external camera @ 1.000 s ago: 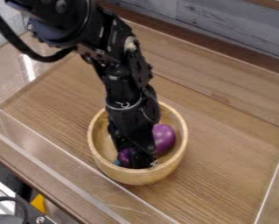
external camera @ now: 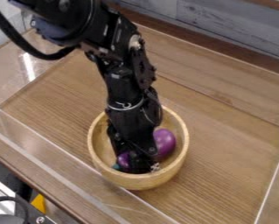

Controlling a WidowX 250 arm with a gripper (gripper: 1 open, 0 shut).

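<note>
My black gripper (external camera: 136, 159) reaches down into a wooden bowl (external camera: 174, 166) in the middle of the table. A purple round object (external camera: 163, 142) lies in the bowl at the right of the gripper. The same purple object runs under the fingertips, low in the bowl, and the gripper appears shut on it. A small teal bit shows beside it. The fingers and what they hold are partly hidden by the gripper's dark body.
The wooden table (external camera: 229, 131) is clear to the right and behind the bowl. A white wall runs along the back. At the lower left, beyond the table's edge, are cables and a yellow object.
The arm's upper part has shifted slightly. The gripper and the contents of the bowl look almost the same.
</note>
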